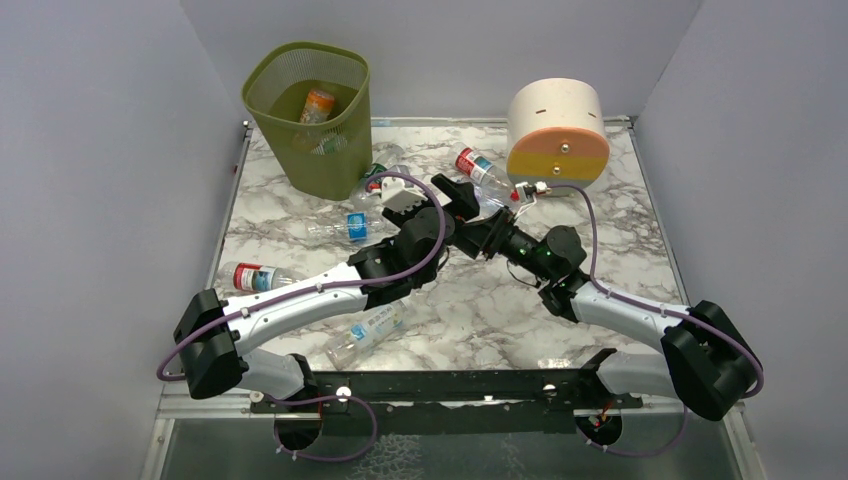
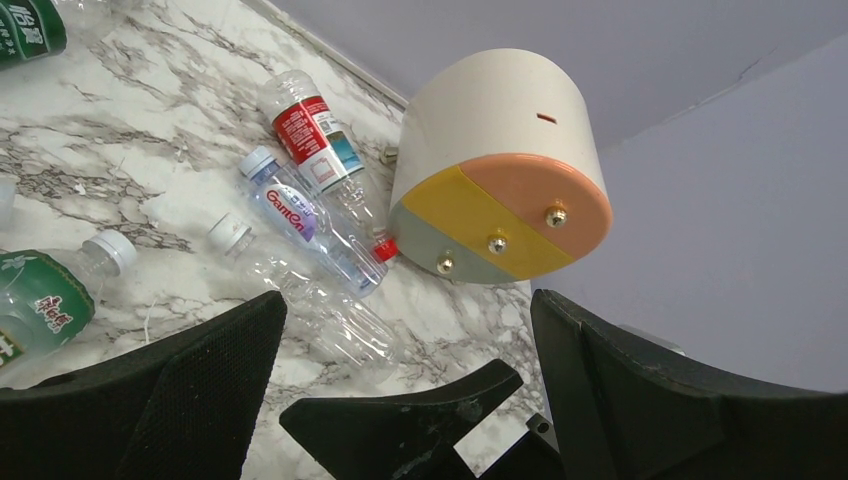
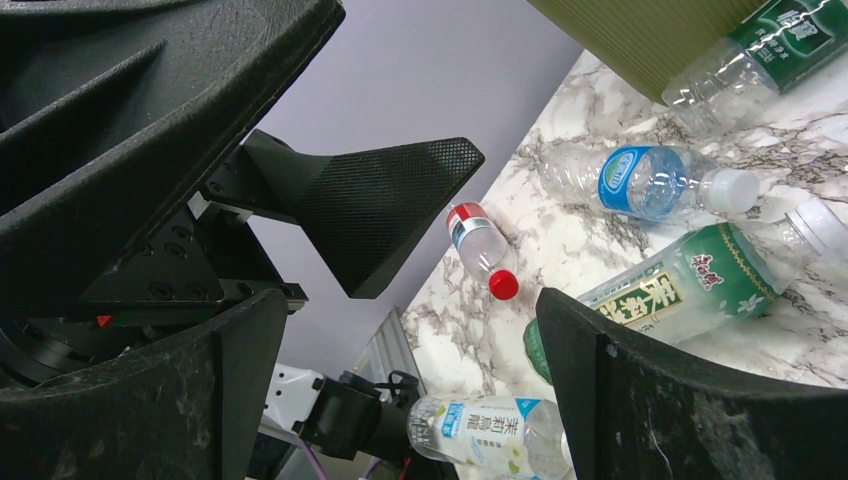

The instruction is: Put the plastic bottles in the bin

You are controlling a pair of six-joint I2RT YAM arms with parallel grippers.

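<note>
My left gripper is open above the middle of the table, with bottles beyond it: a red-label bottle (image 2: 315, 145), a purple-label bottle (image 2: 300, 215) and a clear bottle (image 2: 300, 300). My right gripper is open beside it, near a green-label bottle (image 3: 680, 280). In its view also lie a blue-label bottle (image 3: 625, 180), another green-label bottle (image 3: 770, 55), a red-capped bottle (image 3: 480, 245) and a white-label bottle (image 3: 485, 430). The green bin (image 1: 270, 100) stands at the back left, an orange-labelled item (image 1: 318, 105) inside.
A white cylindrical box with coloured front panels (image 1: 555, 115) stands at the back right. The two arms meet closely at the table's centre, hiding part of what lies beneath. The table's right front (image 1: 600, 340) is mostly clear.
</note>
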